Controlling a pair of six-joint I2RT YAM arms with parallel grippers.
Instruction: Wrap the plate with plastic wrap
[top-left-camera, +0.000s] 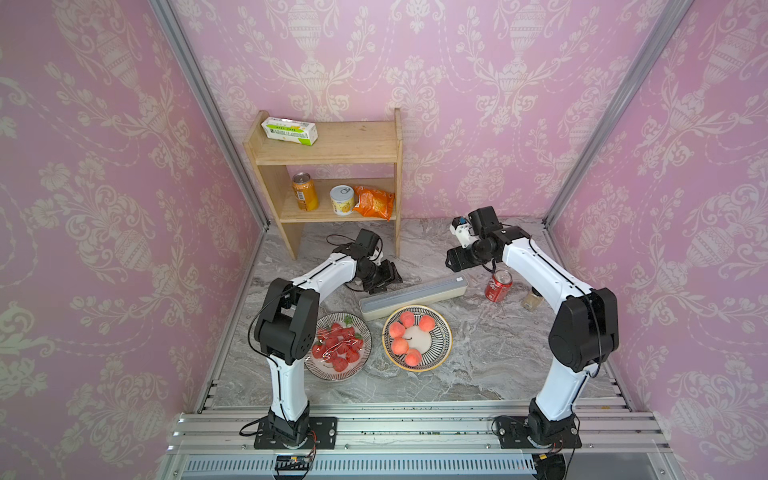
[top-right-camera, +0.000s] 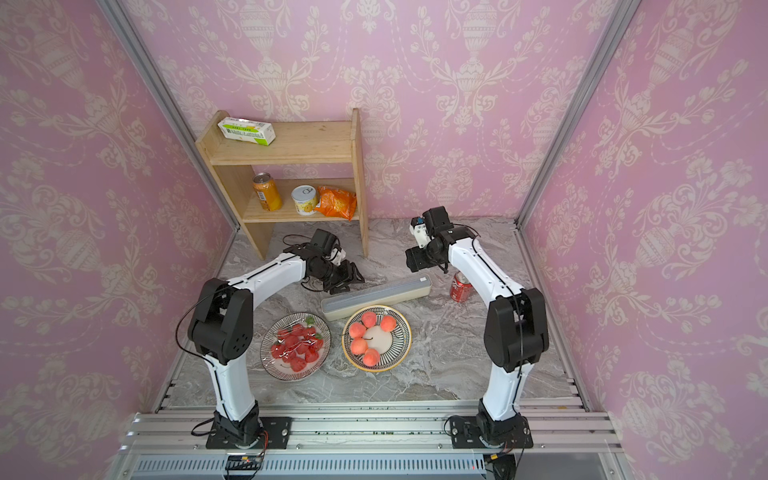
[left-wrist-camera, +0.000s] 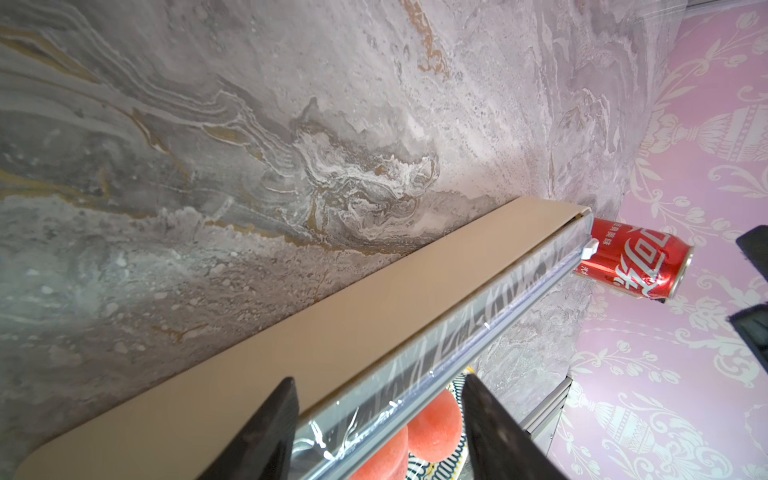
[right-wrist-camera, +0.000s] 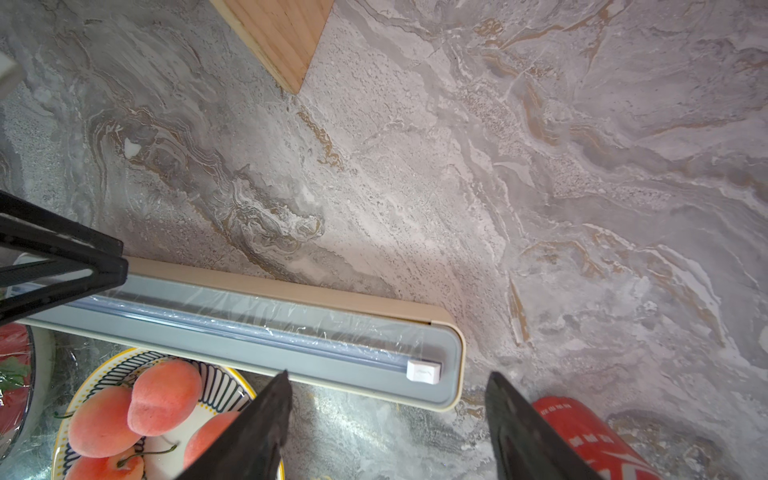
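Observation:
A long beige plastic wrap box (top-left-camera: 417, 297) lies slantwise behind the plates; clear film shows along its top in the right wrist view. Directly in front of it is a patterned, yellow-rimmed plate (top-left-camera: 441, 352) holding several peaches (right-wrist-camera: 164, 393). To the left, a second plate (top-left-camera: 361, 366) of red fruit has glossy film over it. My left gripper is part open above the left half of the box, its fingers (left-wrist-camera: 268, 432) on either side of the film strip in view. My right gripper stands part open near the box's right end, nothing between its fingers.
A red can (top-left-camera: 498, 285) and a small jar (top-left-camera: 532, 300) stand right of the box, by the right arm. The wooden shelf (top-left-camera: 344, 153) with groceries is behind the left arm. Open tabletop lies right of the peach plate.

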